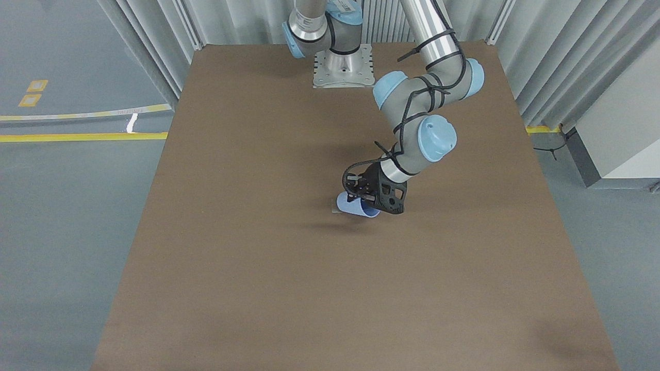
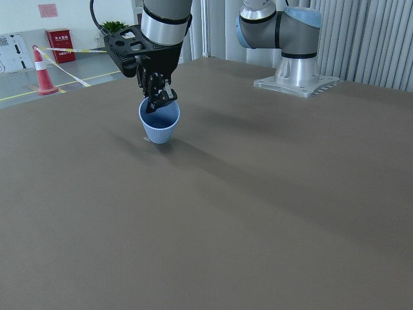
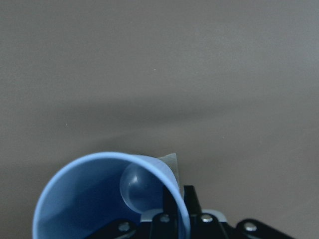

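A light blue ribbed cup [image 1: 348, 206] with a darker blue inside is tilted over the table near its middle, beside a small grey square [image 1: 334, 209]. In the left view the cup [image 2: 159, 132] hangs under my gripper [image 2: 157, 93], its opening toward that camera. In the wrist view the cup's rim [image 3: 65, 174] fills the lower left, and my gripper is shut on the cup's wall, one finger inside and one outside.
The brown table [image 1: 346, 290] is otherwise clear. The base of my own arm [image 1: 344, 77] stands at the back edge. Curtains and a white wall [image 1: 612, 123] lie beyond the table.
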